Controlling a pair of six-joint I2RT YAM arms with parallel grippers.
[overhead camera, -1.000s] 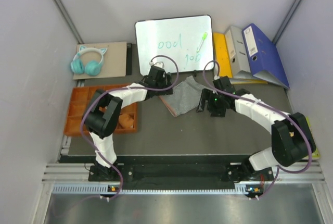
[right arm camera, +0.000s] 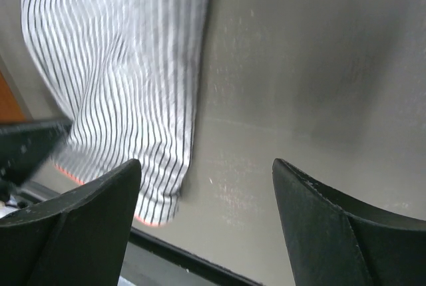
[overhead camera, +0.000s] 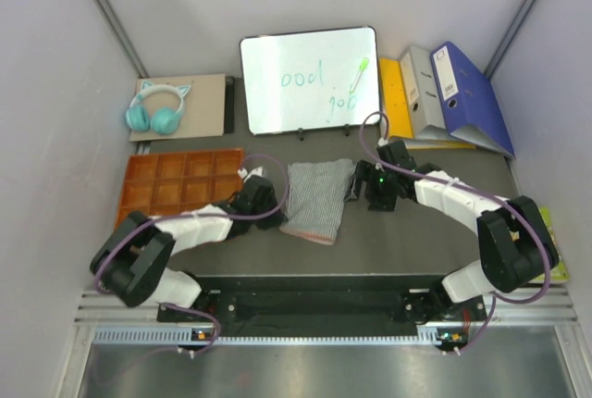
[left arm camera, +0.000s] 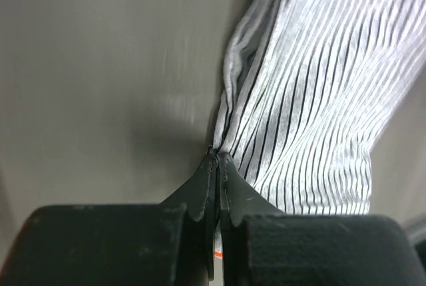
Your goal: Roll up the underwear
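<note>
The grey-and-white striped underwear (overhead camera: 316, 196) lies folded into a rough rectangle at the middle of the table, its orange-edged end toward the front. At its left edge, near the front corner, my left gripper is shut with the cloth's edge pinched at its tips. In the left wrist view the stacked layers of the striped cloth (left arm camera: 319, 80) run up from those tips. My right gripper stands open just right of the underwear, with bare table and the striped cloth's right edge between its fingers.
A brown compartment tray (overhead camera: 180, 165) sits on the left, partly under my left arm. Behind are a whiteboard (overhead camera: 277, 102) and, at the right, several binders (overhead camera: 467, 93). Headphones (overhead camera: 159, 118) rest on a box at the back left. The table's front middle is clear.
My left gripper has swept toward the front and slightly left, its arm now low over the tray. The underwear turned with it, its orange edge now facing the front. The right arm stayed put.
</note>
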